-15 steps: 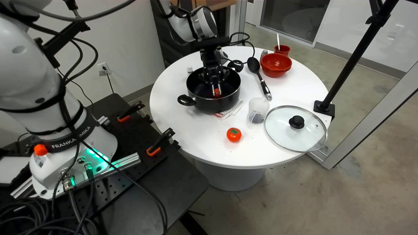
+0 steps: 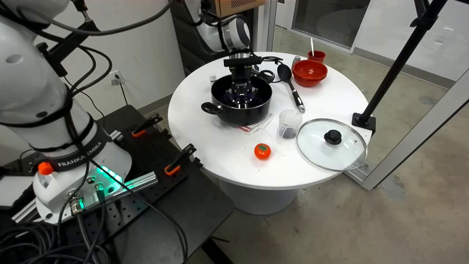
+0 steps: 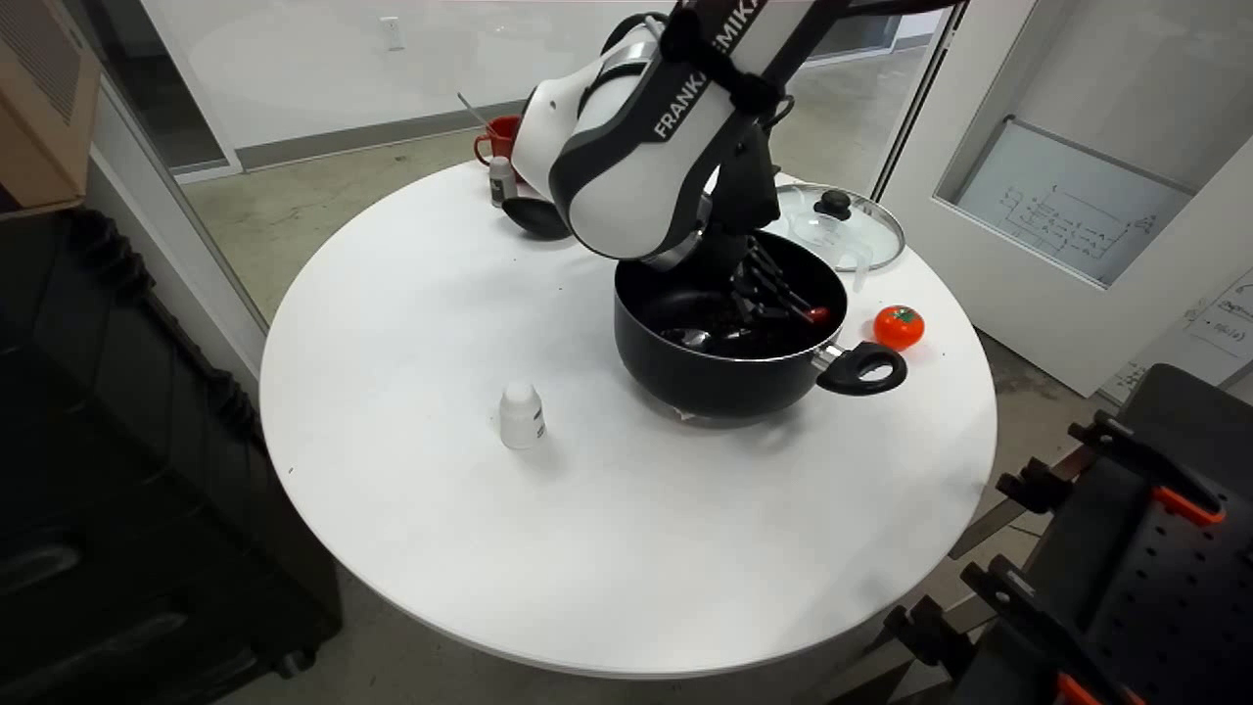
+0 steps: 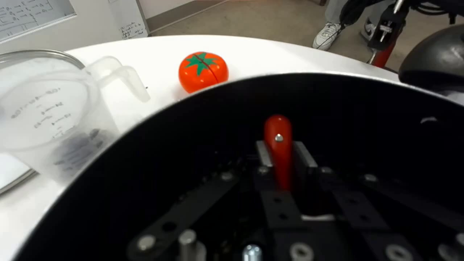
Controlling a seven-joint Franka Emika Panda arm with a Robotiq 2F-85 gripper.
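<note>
The black pot (image 2: 242,115) stands on the round white table without its lid. Inside it, low down, is my gripper; its fingers (image 4: 305,154) are shut on a red, rounded object (image 4: 278,130) that bears a small silver spot. The red object's lower part is lost in the dark of the pot. Exterior view 2 shows a red tip (image 3: 818,315) at the fingers, below the pot's rim. From exterior view 1 the red object cannot be seen. Beside the pot, outside it, sits a tomato (image 2: 262,151).
A clear measuring cup (image 2: 289,124) and the glass lid (image 2: 332,147) lie right of the pot. Further back are a black ladle (image 2: 284,73), red bowls (image 2: 310,72) and a red mug (image 2: 317,55). A white bottle (image 3: 522,417) stands alone, with bare table around it.
My gripper has sunk deeper into the pot, and the red object no longer shows in exterior view 1. The pot has shifted slightly right and back.
</note>
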